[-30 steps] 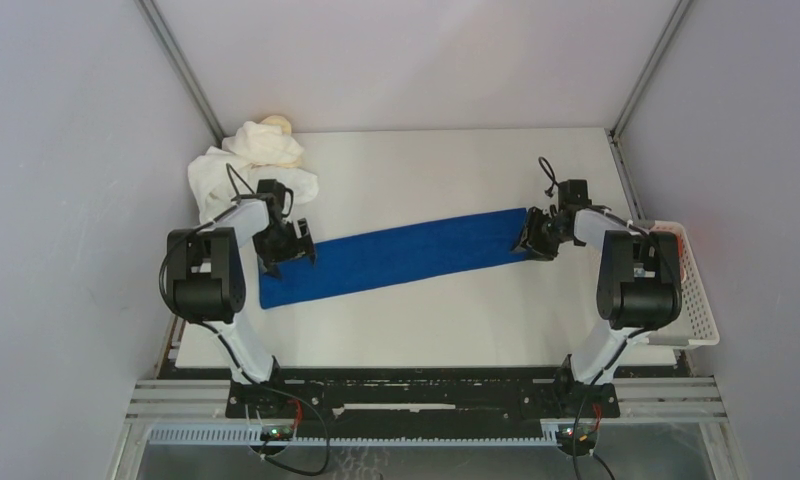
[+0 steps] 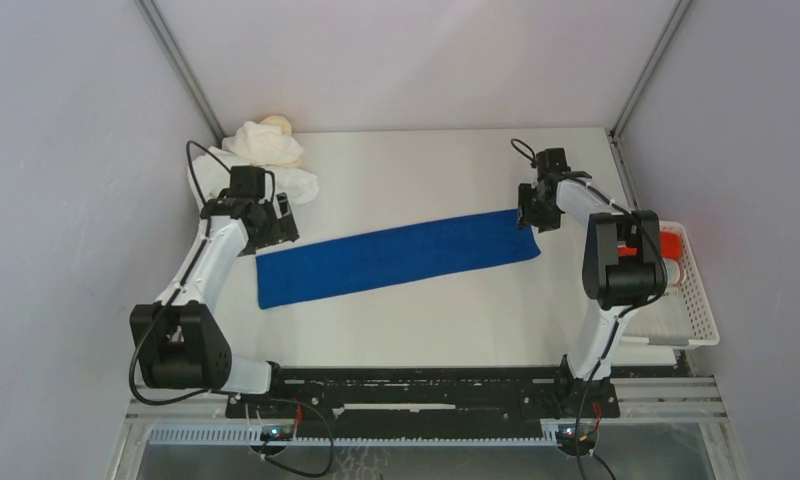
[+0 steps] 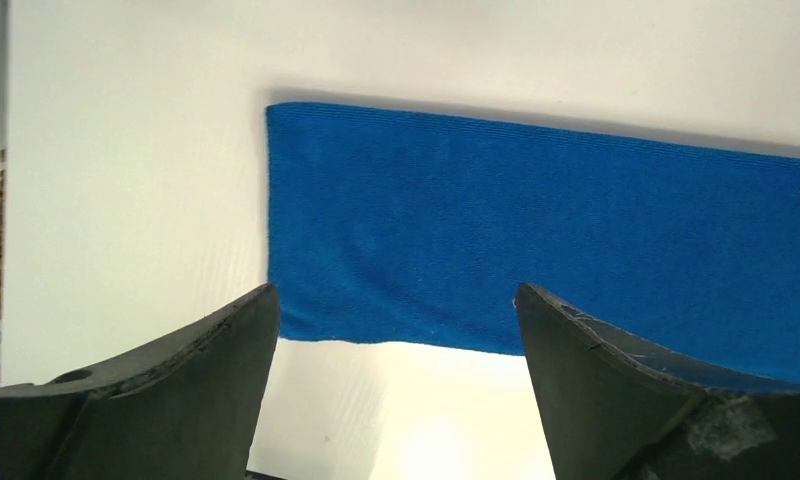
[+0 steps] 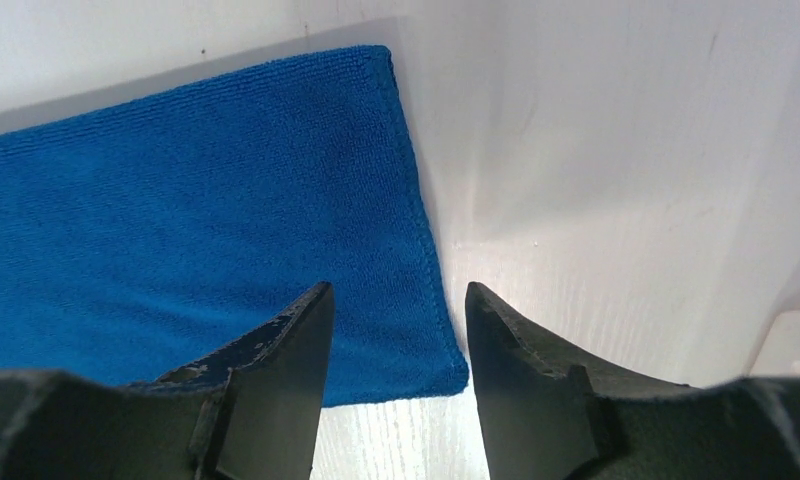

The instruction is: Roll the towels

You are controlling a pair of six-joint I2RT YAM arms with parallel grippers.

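Observation:
A long blue towel (image 2: pixel 396 257) lies flat as a narrow strip across the table, tilted slightly up toward the right. Over its left end hovers my left gripper (image 2: pixel 284 221), fingers wide apart; in the left wrist view the towel's left end (image 3: pixel 396 230) shows beyond the fingers, with nothing gripped. At the opposite end, my right gripper (image 2: pixel 528 207) stands open above the far right corner. The right wrist view shows the towel's straight right edge (image 4: pixel 413 190) and a slightly turned corner between the open fingers. Nothing is held there either.
White cloths (image 2: pixel 261 148) are heaped at the back left, close behind the left arm. A white basket (image 2: pixel 698 290) holding a red item (image 2: pixel 670 245) stands at the right, partly behind the right arm. Bare table lies before and behind the towel.
My left gripper has shifted left and toward the back, uncovering more of the towel's left end. The right gripper has moved backward and a little left. The towel lies as before.

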